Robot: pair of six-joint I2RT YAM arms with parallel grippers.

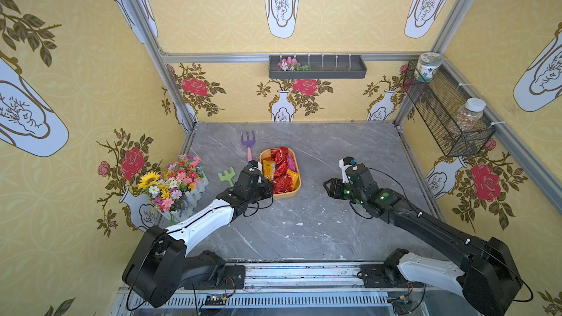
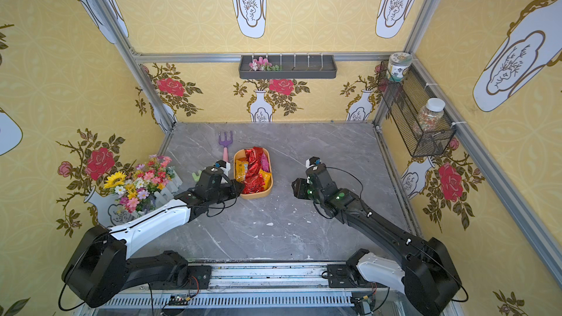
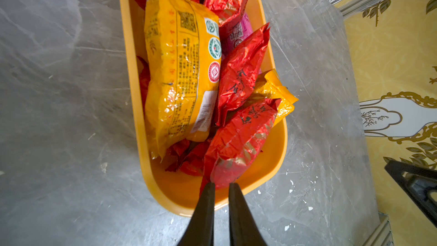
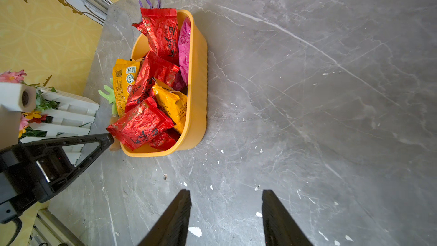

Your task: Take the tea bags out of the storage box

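The yellow storage box holds several red tea bags, yellow tea bags and a pink one. My left gripper is at the near end of the box, its fingertips close to a red bag at the rim, with a narrow gap between them and nothing visibly held. My right gripper hangs over bare table to the right of the box, open with nothing between its fingers.
A purple fork and a green rake lie left of the box. A flower planter stands at the left edge. The table's right side is clear. A wire basket with jars hangs on the right wall.
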